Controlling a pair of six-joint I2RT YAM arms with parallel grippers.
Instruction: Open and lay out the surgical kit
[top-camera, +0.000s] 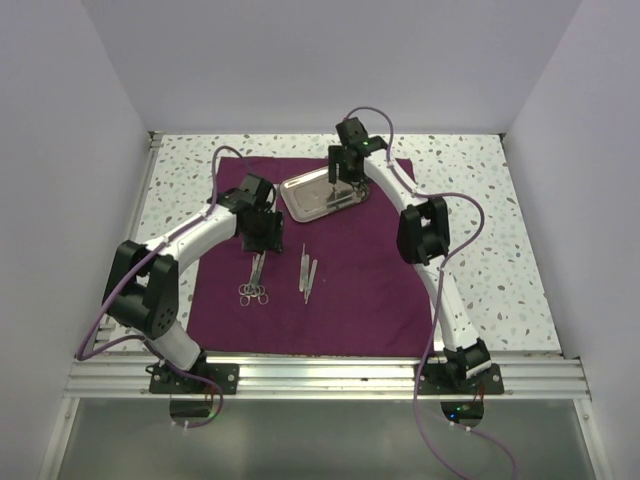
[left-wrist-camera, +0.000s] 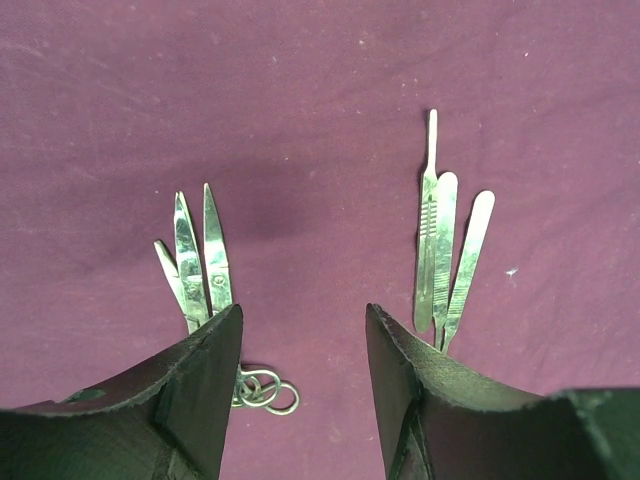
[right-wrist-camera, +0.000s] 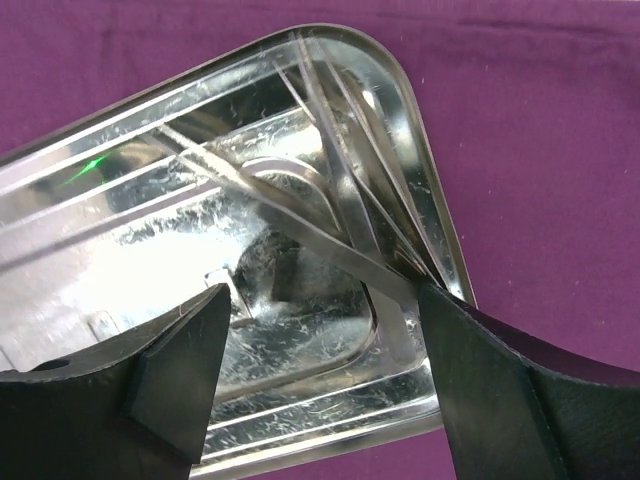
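In the top view the metal tray (top-camera: 308, 198) lies at the back of the purple cloth. My right gripper is over its right end, open, fingers apart. Thin shiny tweezers-like instruments (right-wrist-camera: 345, 190) lie crossed in the tray's corner; one strip runs up to the right finger (right-wrist-camera: 455, 345), and contact cannot be told. My left gripper hangs open above the cloth, nothing between its fingers. Below it, several scissors-like instruments (left-wrist-camera: 217, 255) with ring handles lie grouped on the left, partly hidden by a finger. Several scalpel handles (left-wrist-camera: 442, 240) lie side by side to the right.
The purple cloth (top-camera: 375, 290) is bare across its front right and middle right. Speckled table (top-camera: 490, 240) shows clear on the right. The tray's raised rim (right-wrist-camera: 428, 165) borders the instruments inside it.
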